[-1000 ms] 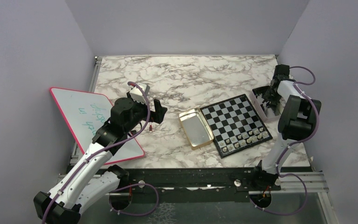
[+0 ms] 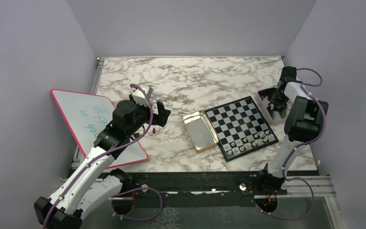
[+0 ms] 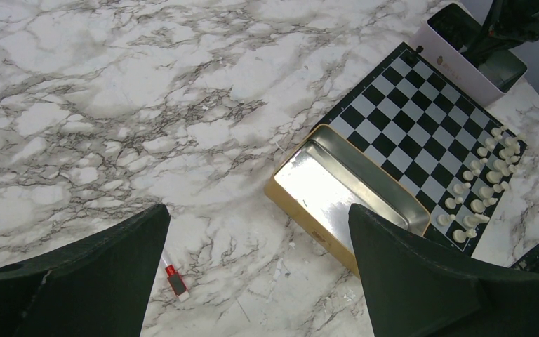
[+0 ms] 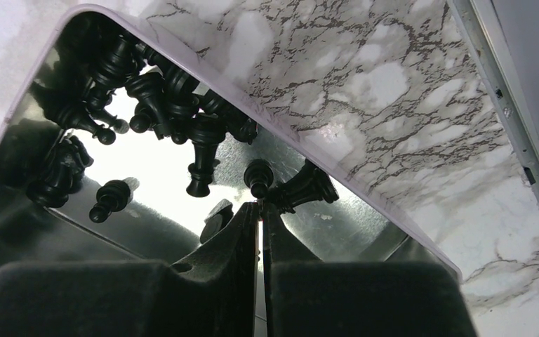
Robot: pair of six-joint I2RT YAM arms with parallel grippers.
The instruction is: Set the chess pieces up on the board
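The chessboard (image 2: 236, 118) lies on the table with several white pieces (image 3: 493, 177) standing in rows along its near side. The dark pieces are in a pale-rimmed bin (image 2: 264, 110) at the right, most of them heaped at one end. Inside it, my right gripper points down, its fingers nearly together with a thin gap between them. A dark pawn (image 4: 258, 172) is right at the fingertips; whether they grip it is unclear. Beside it lies a larger dark piece (image 4: 307, 188). My left gripper is open and empty above the table.
An empty gold-rimmed tin (image 2: 200, 131) touches the board's left side. A red marker (image 3: 174, 279) lies under the left gripper, and a whiteboard (image 2: 88, 119) is at the left. The table's far middle is clear.
The left arm is still.
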